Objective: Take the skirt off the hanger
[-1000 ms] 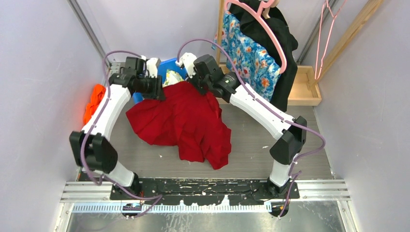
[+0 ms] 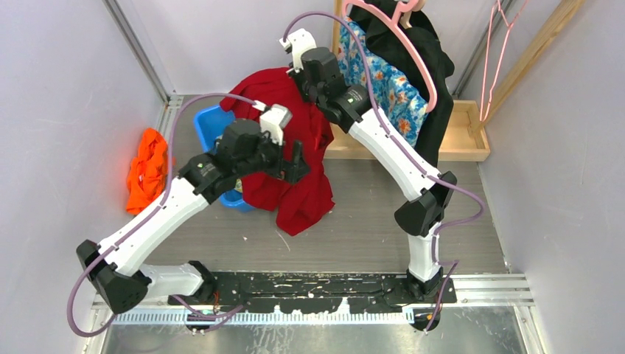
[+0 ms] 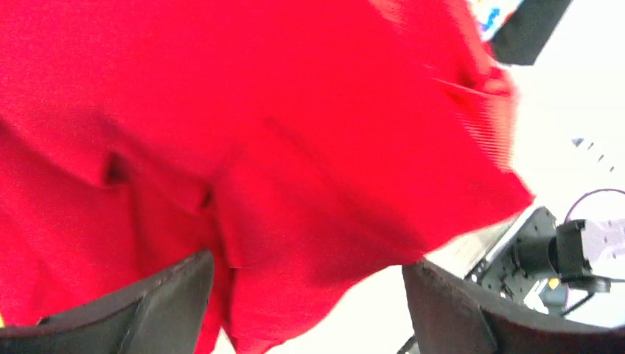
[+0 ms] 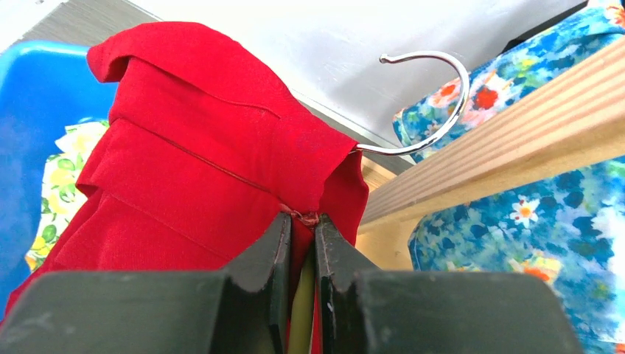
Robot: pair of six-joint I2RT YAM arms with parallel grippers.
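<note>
A red skirt point(image 2: 295, 199) hangs from my right gripper point(image 2: 293, 72) and drapes over the blue bin. In the right wrist view, my right gripper is shut on it at an olive hanger point(image 4: 301, 310), whose metal hook point(image 4: 461, 85) sticks out beside the cloth. My left gripper point(image 2: 290, 162) is open over the skirt's lower part; in the left wrist view red cloth point(image 3: 309, 184) fills the space beyond its blurred fingers.
A blue bin point(image 2: 210, 122) stands at the left, orange cloth point(image 2: 147, 169) beside it. A wooden rack point(image 2: 461, 147) holds floral cloth point(image 2: 390, 88), black cloth and pink hangers at the back right.
My right gripper has risen toward the back, pulling the skirt up with it. My left gripper has moved right and toward the front, over the skirt.
</note>
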